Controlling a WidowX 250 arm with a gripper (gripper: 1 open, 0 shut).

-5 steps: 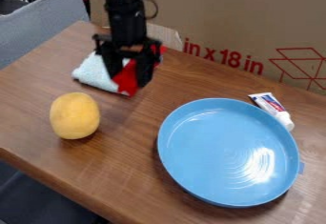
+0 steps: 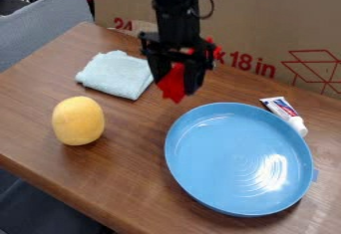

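Observation:
My black gripper hangs over the middle of the table, shut on a red object that is partly hidden behind its dark fingers. Below and to the right of it is a blue plate, empty. A folded light cloth lies to the left behind the gripper, and a yellow round object sits at the front left. A white tube lies behind the plate on the right.
A cardboard box stands along the back of the wooden table. The near left table edge drops to a dark area. Bare wood lies between the yellow object and the plate.
My gripper has moved right from the cloth toward the plate, carrying the red object. The cloth is now more fully visible. The other things are unmoved.

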